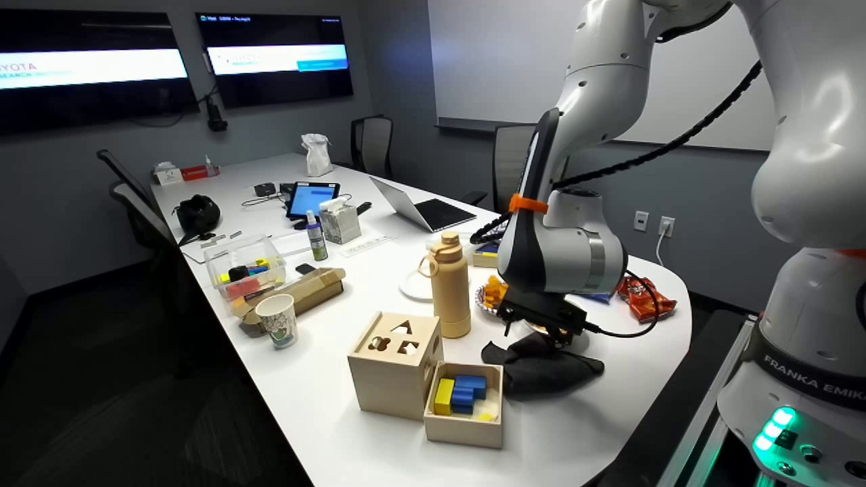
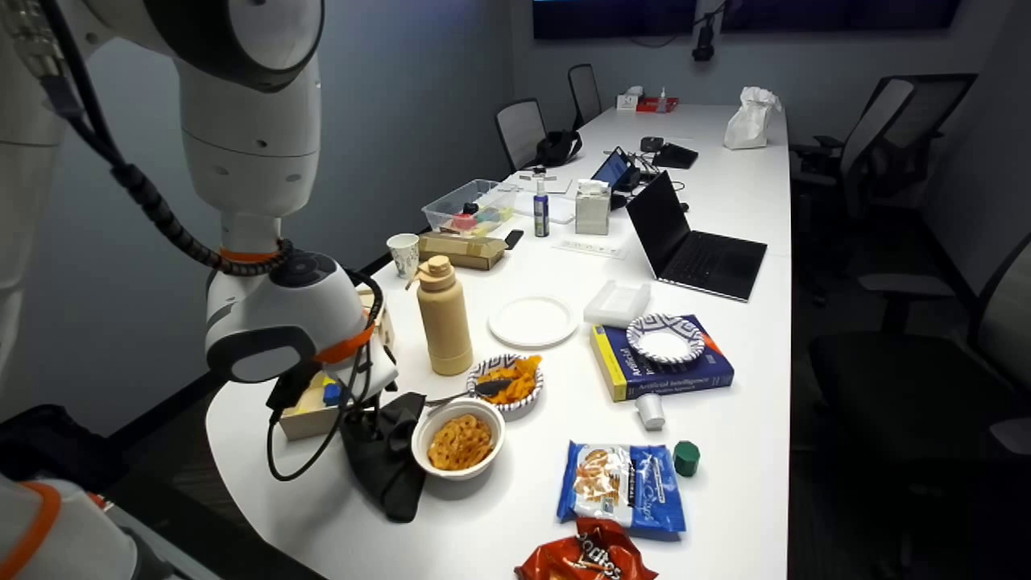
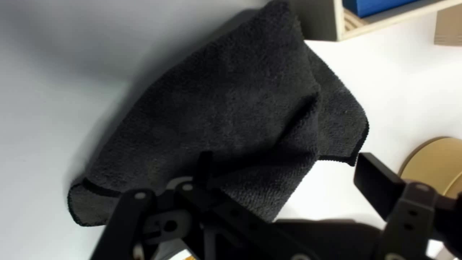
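A dark grey cloth (image 1: 556,372) lies crumpled on the white table, close to the small wooden box. In the wrist view the cloth (image 3: 225,99) fills the middle, with a fold running along its right side. My gripper is open above its lower part. One fingertip (image 3: 203,167) stands over the fabric; the opposite one is past its edge, over bare table. No object shows between the fingers. In the second exterior view the cloth (image 2: 391,459) lies beside a white bowl of pretzels (image 2: 459,440), and the arm partly hides the fingers.
A wooden box of blue and yellow blocks (image 1: 463,434) adjoins the shape sorter (image 1: 390,381). The tan bottle (image 1: 451,288) stands upright behind. A snack plate (image 2: 507,382), a blue snack bag (image 2: 619,488) and a red bag (image 2: 590,556) are nearby. The table's near rim is clear.
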